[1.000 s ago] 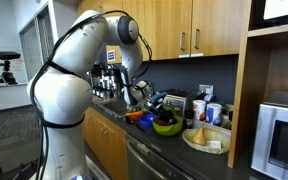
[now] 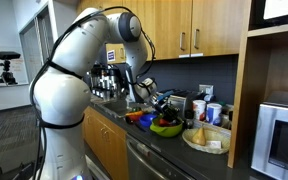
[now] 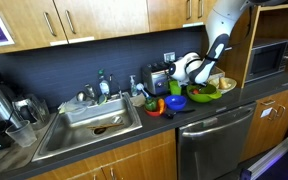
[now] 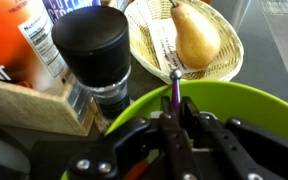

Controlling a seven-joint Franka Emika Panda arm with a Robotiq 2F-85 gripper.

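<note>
In the wrist view my gripper is shut on a thin purple stick with a silver tip. The stick slants up and away from the fingers. What exactly it belongs to cannot be made out. Below my gripper lies the green bowl, whose rim curves around the fingers. Something red shows inside it, mostly hidden by the gripper. From the side, the green bowl sits on the counter with my arm reaching over it.
A wicker basket with a pear stands beyond the bowl. Close by are a black-topped mill and a wooden box. A blue bowl, a toaster and a sink lie farther along the counter.
The arm's white wrist section has shifted slightly to the right over the green bowl. The bowl and basket look unmoved.
</note>
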